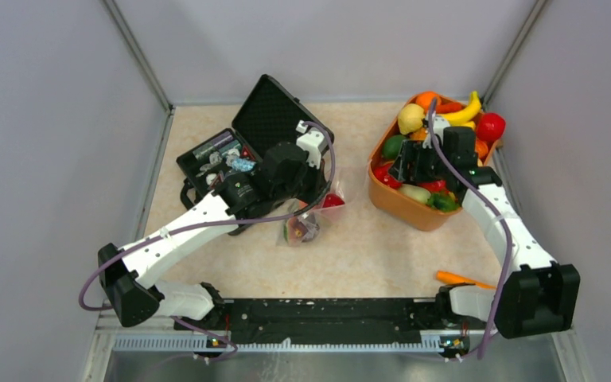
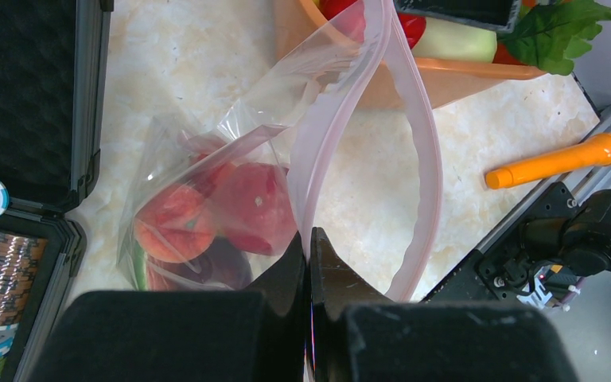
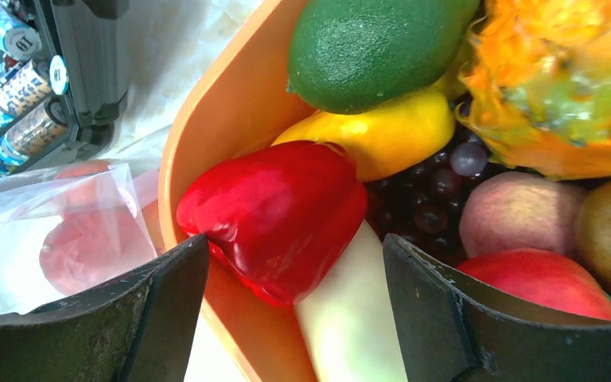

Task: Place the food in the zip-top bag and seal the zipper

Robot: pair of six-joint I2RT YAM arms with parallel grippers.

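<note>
My left gripper is shut on the rim of the clear zip top bag, holding it up so the top loops open. Red and dark food lies inside the bag on the table. My right gripper is open over the orange basket, its fingers either side of a red pepper. Around that pepper lie a green avocado, a yellow item, dark grapes and a pale vegetable.
An open black case with chips stands at back left. An orange flashlight lies at the front right. The table between bag and front edge is clear.
</note>
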